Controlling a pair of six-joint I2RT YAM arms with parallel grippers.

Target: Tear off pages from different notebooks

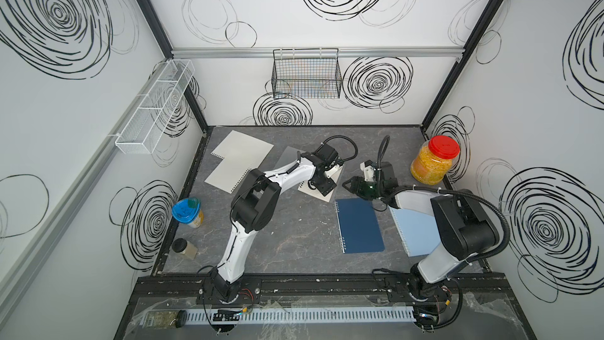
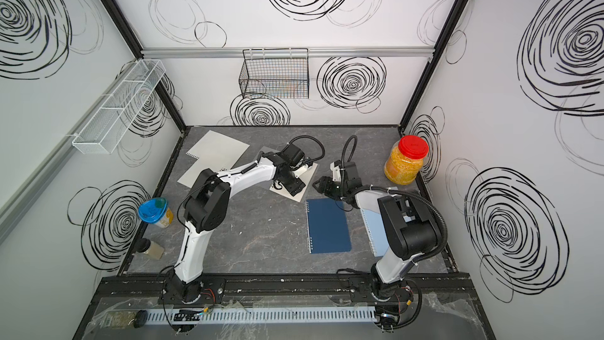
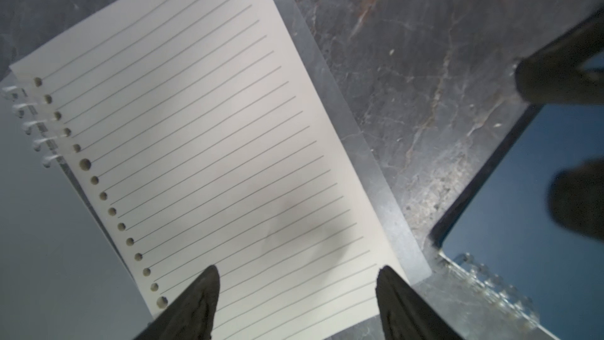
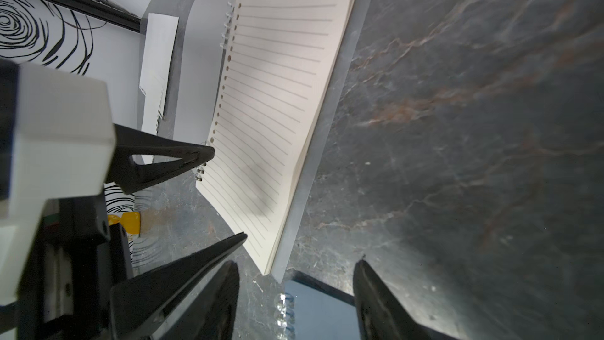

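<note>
An opened spiral notebook with a cream lined page point(image 3: 207, 144) lies on the table's back middle, its grey translucent cover point(image 4: 198, 69) folded out to the left. Above that page my left gripper is open, nothing between its fingers. My right gripper stands open and empty just right of the notebook, near its lower corner. A closed dark blue notebook point(image 1: 360, 226) rests in front of the right gripper. The light blue notebook point(image 1: 415, 233) farther right is partly covered by the right arm. Two loose cream sheets point(image 1: 242, 151) overlap at the back left.
A red-lidded jar point(image 1: 434, 160) stands at the back right. A blue-lidded tub point(image 1: 187, 211) and a small dark-capped jar point(image 1: 184, 248) line the left edge. The front middle of the table is bare. My two grippers are close together.
</note>
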